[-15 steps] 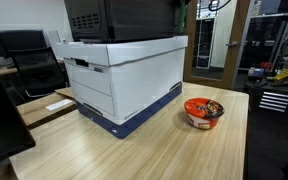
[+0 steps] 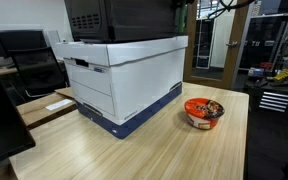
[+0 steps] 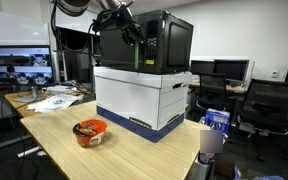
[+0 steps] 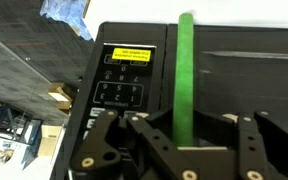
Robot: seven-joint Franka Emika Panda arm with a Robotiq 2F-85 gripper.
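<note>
A long green stick-like object (image 4: pixel 185 75) runs up the middle of the wrist view. My gripper is shut on its lower part in that view. Behind the green object is the black front of a microwave (image 4: pixel 234 75), with a keypad (image 4: pixel 124 85) and a yellow label to the left. In exterior view 2, the gripper (image 3: pixel 134 32) is high up in front of the microwave (image 3: pixel 169 45), and the green object (image 3: pixel 137 56) hangs below it. Whether the object touches the microwave front is unclear.
The microwave rests on white boxes (image 2: pixel 119 85) over a dark blue base (image 2: pixel 134 125). An orange-red instant-noodle bowl (image 2: pixel 200 121) with a printed lid stands on the wooden table (image 2: pixel 114 155). Much of the table's front is bare. Chairs (image 3: pixel 269 105) and monitors (image 3: pixel 242 71) lie beyond.
The arm parts at the top right of exterior view 1 have shifted slightly. The bowl, boxes and microwave stay where they were.
</note>
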